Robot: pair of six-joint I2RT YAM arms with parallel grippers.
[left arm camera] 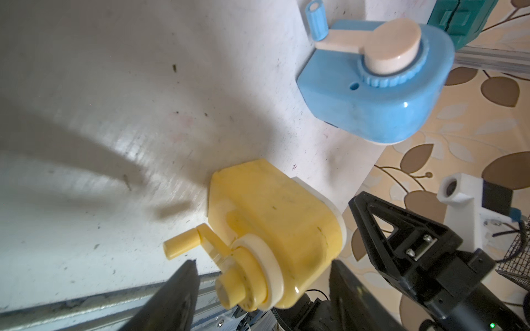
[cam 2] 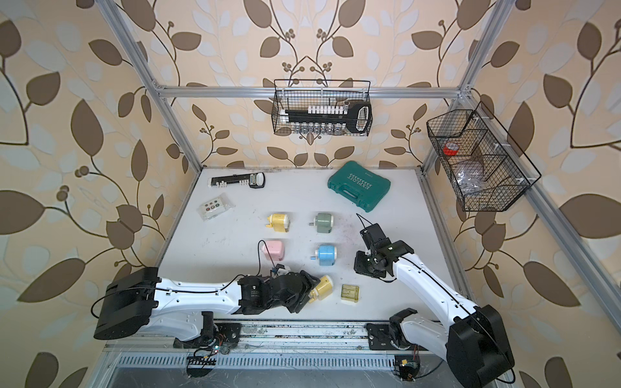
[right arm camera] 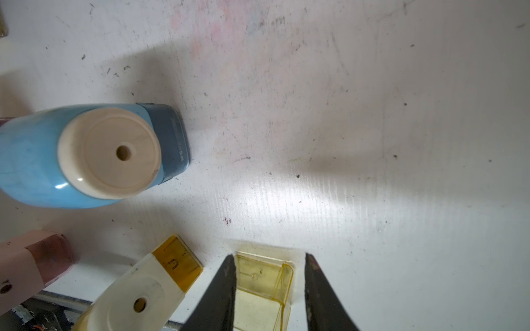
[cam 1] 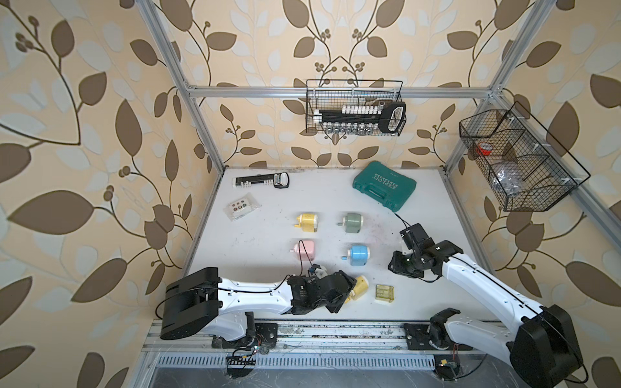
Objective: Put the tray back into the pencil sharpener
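Observation:
A yellow pencil sharpener (left arm camera: 276, 215) with a crank stands near the table's front, partly under my left gripper. That gripper is open, its fingertips on either side of the sharpener's crank end; contact cannot be made out. The translucent yellow tray (cam 1: 384, 293) lies loose on the table to the sharpener's right. My right gripper is open above the table, and in the right wrist view the tray (right arm camera: 259, 275) appears between and beyond its fingertips, with nothing held.
Blue (cam 1: 358, 255), pink (cam 1: 306, 248), green (cam 1: 352, 222) and another yellow sharpener (cam 1: 308, 221) stand mid-table. A green case (cam 1: 385, 184) lies at the back right, a black-and-white item (cam 1: 258, 181) and small packet (cam 1: 240, 207) at back left. The table's right side is fairly clear.

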